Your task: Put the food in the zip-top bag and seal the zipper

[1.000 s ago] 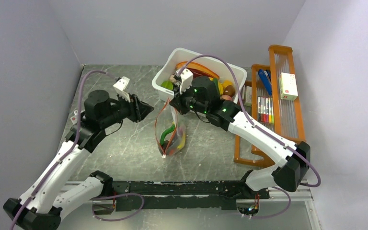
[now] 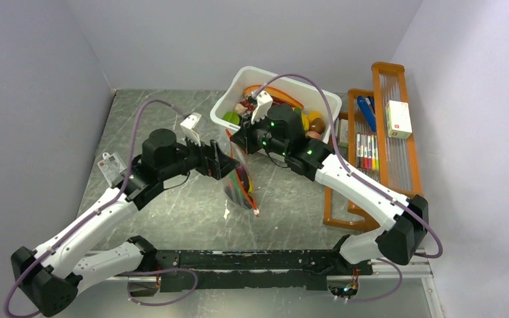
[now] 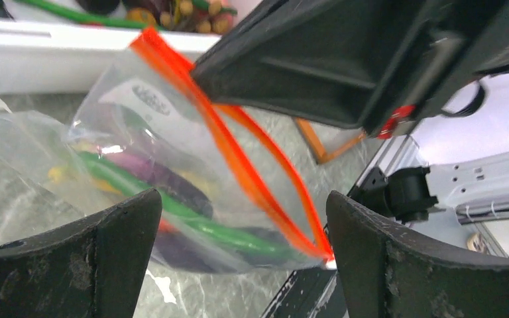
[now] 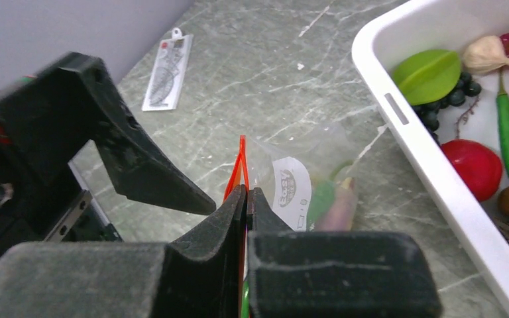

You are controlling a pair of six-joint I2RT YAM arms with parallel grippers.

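A clear zip top bag [image 2: 238,185] with orange zipper strips [image 3: 252,179] stands upright on the counter, holding green, purple and yellow food [image 3: 185,212]. My right gripper is shut at the bag's top, with the thin orange zipper edge between its fingertips. My left gripper [image 2: 220,163] is open at the bag's left side, its fingers spread below the zipper in the left wrist view, apart from each other.
A white bin [image 2: 222,109] of toy food stands behind the bag. A wooden rack [image 2: 397,165] with markers and a small box is at the right. A flat pale item [image 4: 168,73] lies at the left; the counter in front is mostly clear.
My left gripper has moved right and toward the bag. The bag's zipper loop has narrowed and shifted right at the bottom. The right gripper has moved slightly left and up.
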